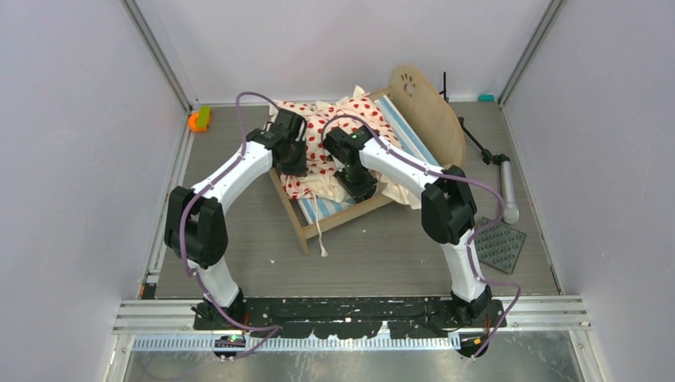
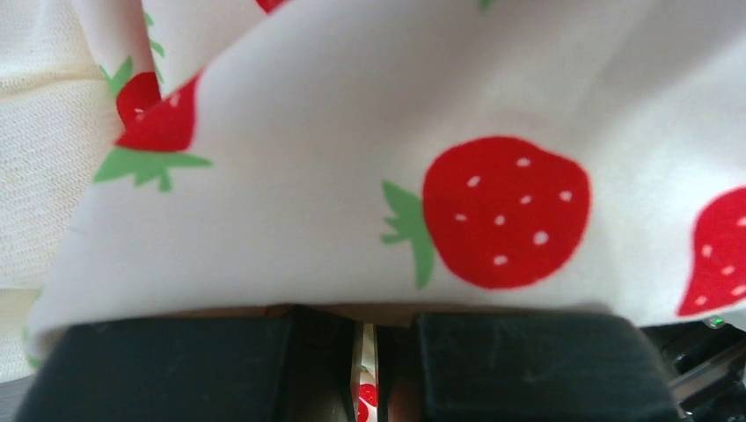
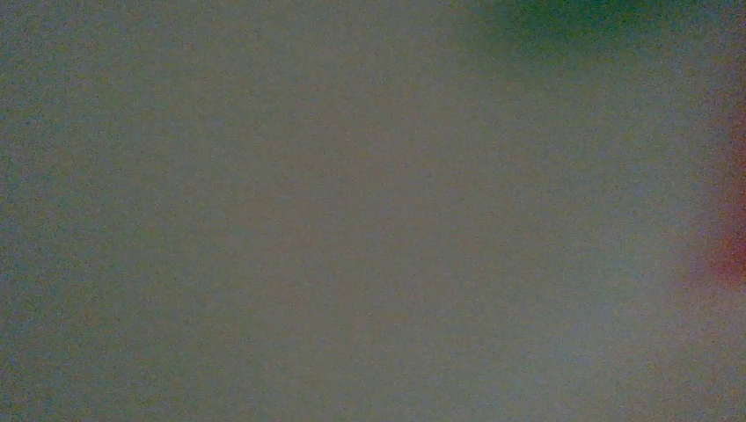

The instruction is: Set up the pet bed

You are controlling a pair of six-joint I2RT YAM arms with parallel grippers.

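Note:
Across the wooden bed lies a strawberry-print blanket (image 1: 364, 111), bunched up, its cream underside turned out along the front. Below it shows the blue-and-white striped mattress (image 1: 322, 208). My left gripper (image 1: 296, 170) points down onto the cloth at the bed's left side. In the left wrist view its black fingers (image 2: 211, 369) stand a narrow gap apart, with printed cloth seen through the gap and a fold of blanket (image 2: 334, 211) just beyond. My right gripper (image 1: 362, 195) is low at the bed's front rail; its fingers are hidden, and close, blurred cloth (image 3: 352, 211) fills the right wrist view.
The bed's tall headboard (image 1: 430, 111) stands at the right, and a wooden rail (image 1: 346, 215) runs along its front. A pale cord (image 1: 320, 231) hangs over that rail. Right of the bed lie a stand (image 1: 508, 191) and a dark grey mat (image 1: 499, 245). The front floor is clear.

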